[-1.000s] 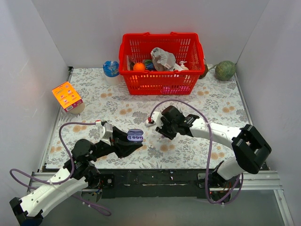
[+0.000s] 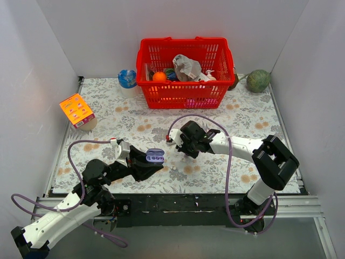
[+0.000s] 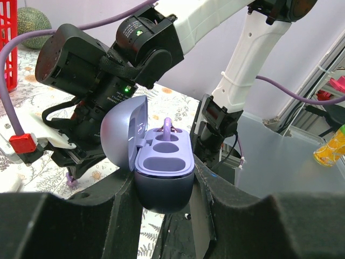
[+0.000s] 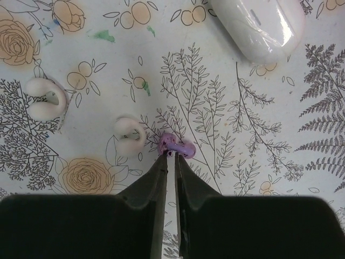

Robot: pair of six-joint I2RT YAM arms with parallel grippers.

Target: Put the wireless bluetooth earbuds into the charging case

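Note:
My left gripper is shut on the purple charging case, holding it up with its lid open. In the left wrist view, a purple clip-shaped earbud stands at the far end of the case's tray; the nearer hollows look empty. A second purple earbud lies on the patterned tabletop in the right wrist view. Right at it, the tips of my right gripper stand slightly open, a narrow gap between them. Whether they touch the earbud, I cannot tell.
Two white earbuds lie left of the purple one, and a white case lies beyond it. At the back stand a red basket, a blue-topped cup and an orange box. Much of the tabletop is bare.
In the top view, my right arm has shifted a little left and its gripper has come slightly toward the back. The left arm and the purple case have stayed put.

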